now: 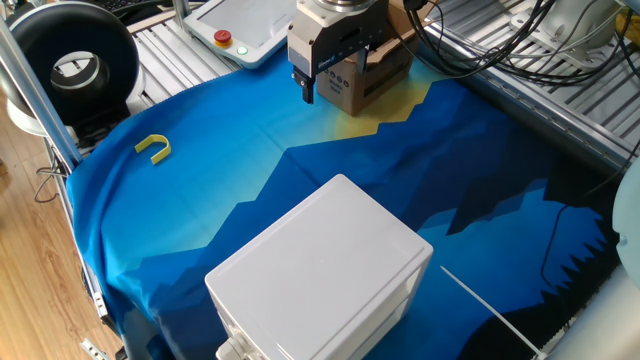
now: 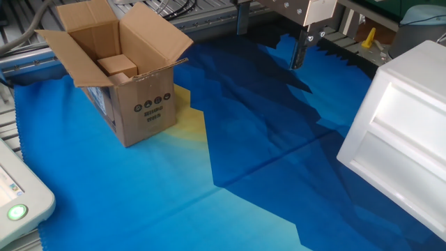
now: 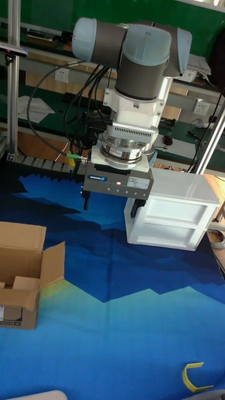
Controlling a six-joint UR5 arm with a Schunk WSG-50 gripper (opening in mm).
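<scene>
My gripper (image 3: 110,205) is open, its two fingers wide apart and nothing between them. It hangs above the blue cloth, between the cardboard box and the white box in exterior view 2, where its tips (image 2: 298,57) also show. A yellow curved strip (image 1: 160,155) lies on the cloth, well away from the gripper; exterior view 3 has the strip (image 3: 189,382) at lower right. The white box (image 1: 320,262) stands closed, with recessed panels on its side (image 2: 411,111). Smaller cartons (image 2: 117,66) sit inside the open cardboard box (image 2: 150,118).
A tablet-like panel (image 1: 262,22) with a red stop button (image 1: 222,37) rests at the cloth's edge. A thin white rod (image 1: 490,309) lies beside the white box. Black cables (image 1: 480,60) run behind the cardboard box. Bare cloth (image 1: 230,140) surrounds the yellow strip.
</scene>
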